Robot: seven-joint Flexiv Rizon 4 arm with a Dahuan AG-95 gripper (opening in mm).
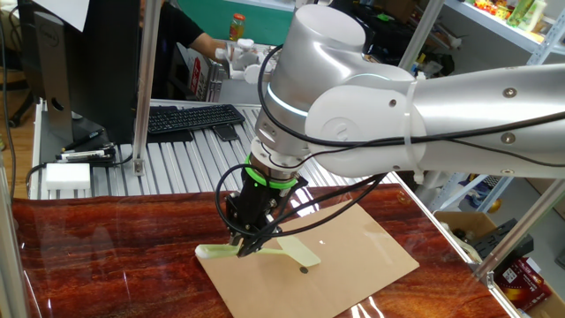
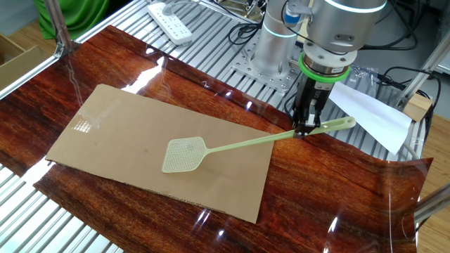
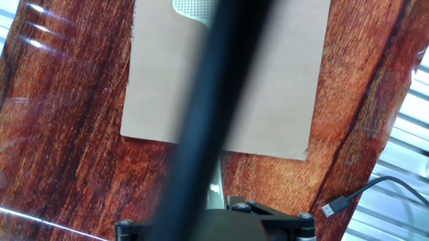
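Note:
A pale green fly swatter (image 2: 185,154) has its meshed head over a brown cardboard sheet (image 2: 119,133) and its handle reaching past the sheet's right edge in exterior view 2. My gripper (image 2: 304,131) points down and is shut on the swatter's handle, not far from its rounded end. Compared across the two exterior views, the handle appears raised above the table; whether the head touches the cardboard is unclear. In the wrist view, a blurred dark cable crosses the middle and hides most of the handle and the fingertips. Part of the swatter's head (image 3: 194,8) shows at the top.
The glossy wood-patterned table cover (image 2: 337,190) is bare around the cardboard. A black USB cable (image 3: 338,203) lies at its edge. White paper (image 2: 373,116) and a power strip (image 2: 170,24) rest on the slatted metal surface behind. A keyboard (image 1: 194,119) stands beyond.

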